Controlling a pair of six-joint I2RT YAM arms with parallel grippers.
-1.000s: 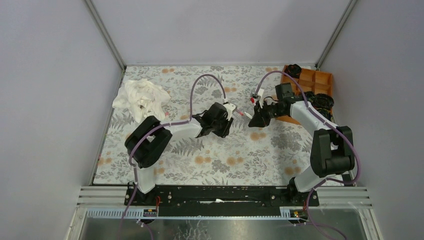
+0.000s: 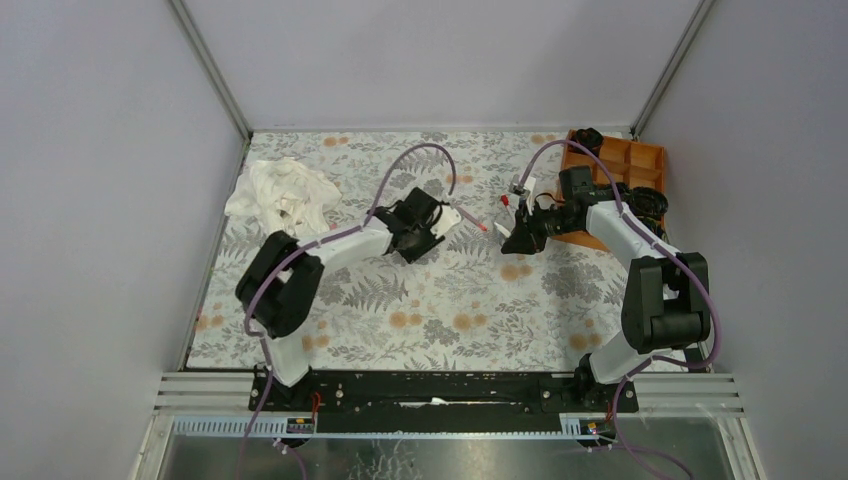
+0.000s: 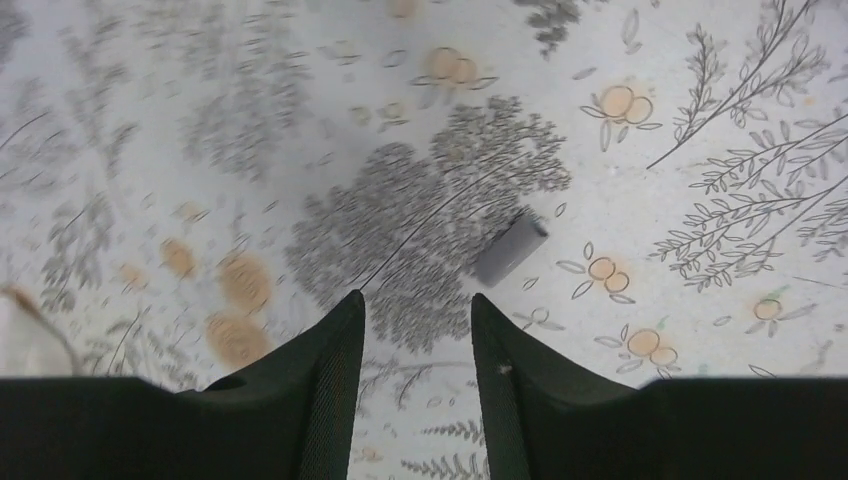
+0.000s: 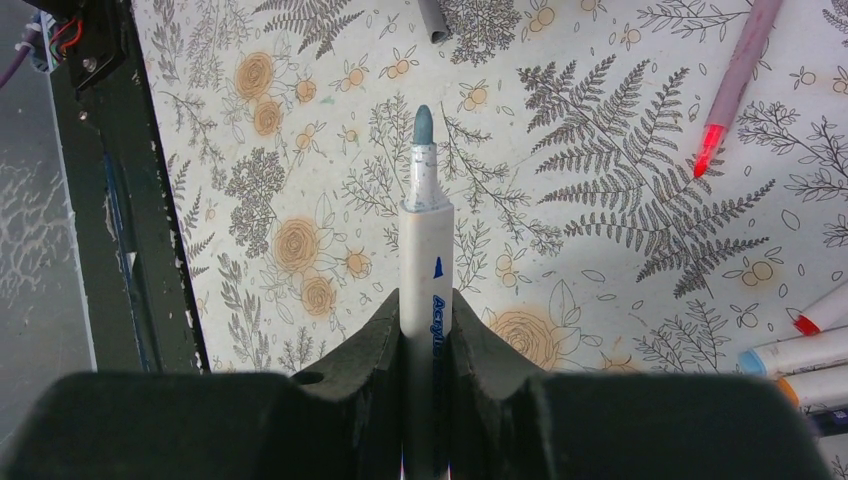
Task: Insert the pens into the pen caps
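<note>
The grey pen cap (image 3: 512, 250) lies on the patterned tablecloth, slanted, just ahead of and to the right of my left fingertips in the left wrist view. My left gripper is open, its fingers apart and empty. In the right wrist view the same cap shows at the top edge, away from the pen. A white pen (image 4: 427, 250) with a grey-blue tip points forward, bare-tipped, and my right gripper is shut on its barrel.
A pink pen with a red tip (image 4: 742, 80) lies to the right. Several more pens, including a light-blue-capped one (image 4: 800, 353), lie at the right edge. A white cloth (image 2: 280, 198) and an orange box (image 2: 635, 155) flank the table; its front middle is clear.
The left arm has moved left, away from the right gripper. The right arm holds still.
</note>
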